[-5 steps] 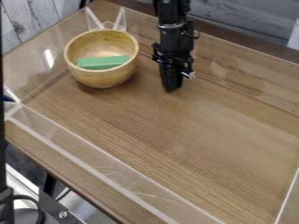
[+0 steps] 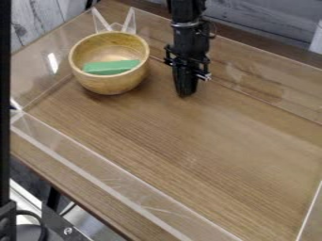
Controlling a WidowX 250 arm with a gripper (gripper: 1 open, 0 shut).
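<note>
My black gripper (image 2: 185, 83) hangs down from the top centre of the camera view, low over the wooden table just right of a beige bowl (image 2: 116, 87). A green block (image 2: 111, 67) lies inside the bowl toward its front. The gripper's fingertips are dark and small; I see no object between them, and whether they are open or shut is unclear.
The wooden table (image 2: 189, 169) is bare across the front and right. A pale, two-pronged item (image 2: 113, 19) stands behind the bowl. Dark cables (image 2: 38, 216) lie off the table's left edge.
</note>
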